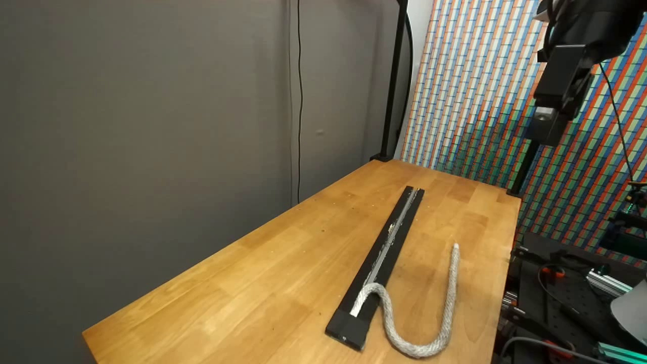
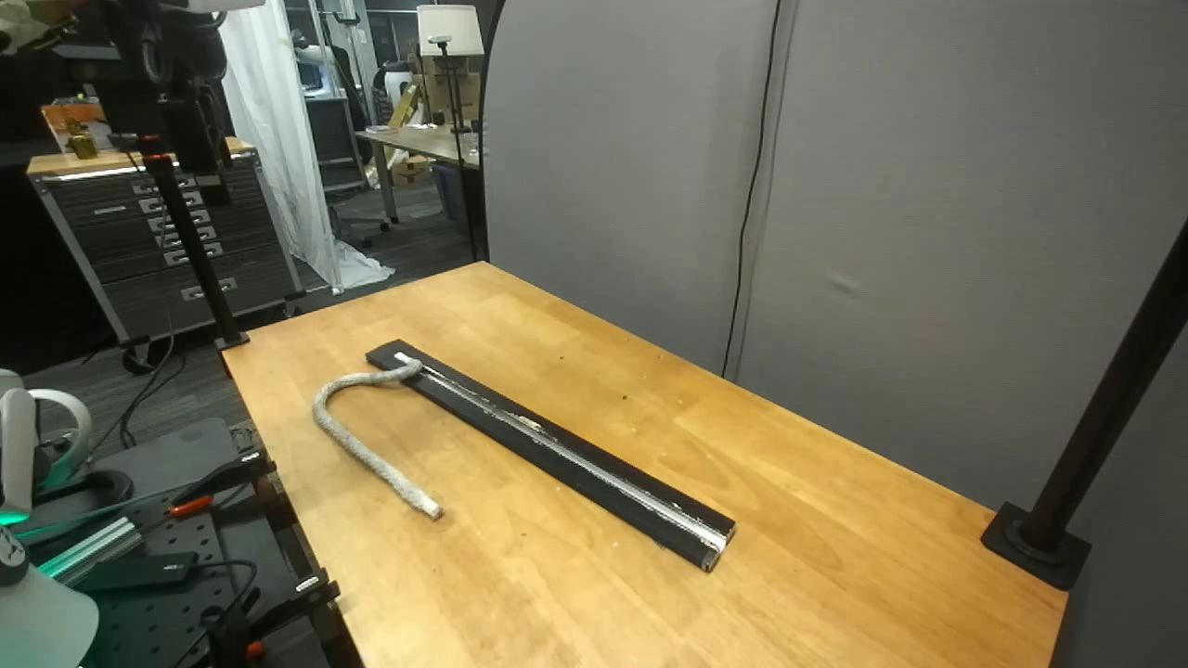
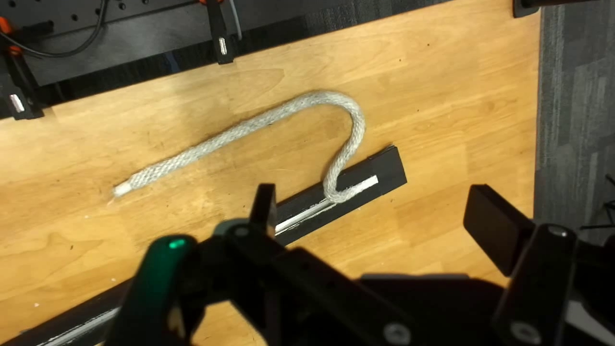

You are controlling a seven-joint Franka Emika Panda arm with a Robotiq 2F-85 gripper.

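Note:
A grey braided rope [image 3: 248, 126] lies on the wooden table in a hooked curve. One white-tipped end rests on a long black strip [image 1: 377, 261], along the pale groove [image 2: 579, 463] near one end of it. From there the rope bends off the strip, and its other end lies loose on the bare wood. Most of the groove holds no rope. My gripper is open and empty, its dark fingers [image 3: 497, 228] wide apart above the table. In the first exterior view the gripper [image 1: 546, 128] hangs high at the upper right, clear of both things.
Free wood surrounds the strip on the table [image 2: 846, 507]. Black posts [image 2: 1097, 412] stand at table corners. Clamps [image 3: 220, 43] grip the edge beside a dark equipment shelf [image 1: 564, 291]. A grey wall [image 1: 182, 121] borders the far side.

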